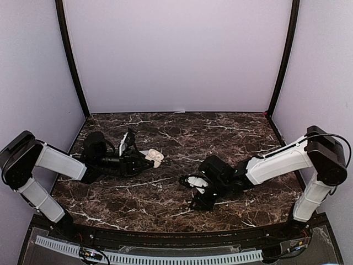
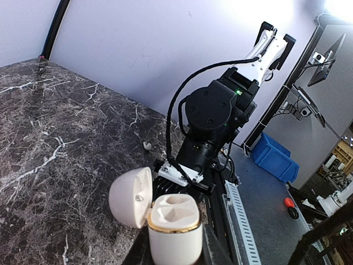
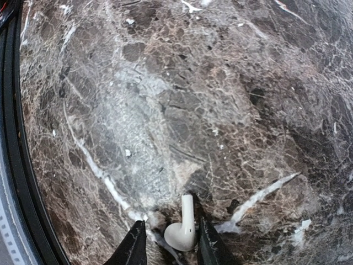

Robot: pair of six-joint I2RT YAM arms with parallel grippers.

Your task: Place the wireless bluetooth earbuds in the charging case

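The white charging case (image 1: 158,156) is held off the table by my left gripper (image 1: 150,162), which is shut on its lower body. In the left wrist view the case's lid (image 2: 130,197) stands open beside the base (image 2: 175,222), and the hollows on top look empty. A white earbud (image 3: 183,231) lies on the marble table in the right wrist view. Around it, my right gripper is part open, one fingertip on either side. The right fingertip is very near the stem; whether it touches cannot be told.
On the marble table (image 1: 182,132), a small white item (image 2: 146,146) shows in the left wrist view, too small to identify. The table's middle and back are clear. A dark rail (image 1: 182,236) runs along the front edge.
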